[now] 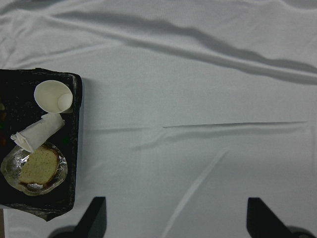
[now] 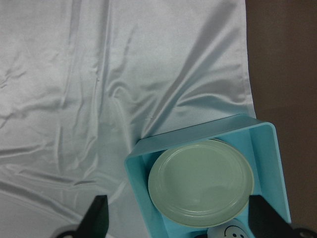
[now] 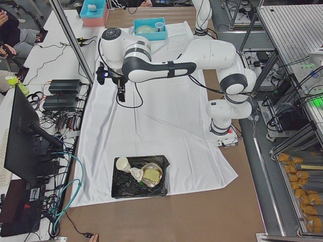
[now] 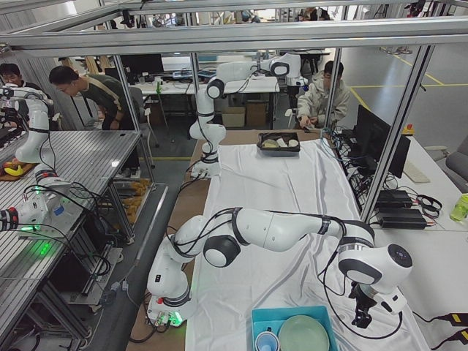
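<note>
A black tray point(image 3: 121, 184) holds a white cup point(image 1: 49, 93), a crumpled napkin point(image 1: 34, 131) and bread on foil point(image 1: 37, 166); it sits left in the left wrist view. My left gripper is open over bare cloth beside it, nothing between its fingers. A blue bin point(image 2: 267, 148) holds a pale green plate point(image 2: 198, 183) and a smiley mug point(image 2: 225, 231). My right gripper is open above the bin's left part, with no object visibly held.
The white cloth point(image 3: 161, 131) is mostly clear between tray and bin. Brown table point(image 3: 171, 217) borders it. Monitors, cables and metal frame posts stand along the sides.
</note>
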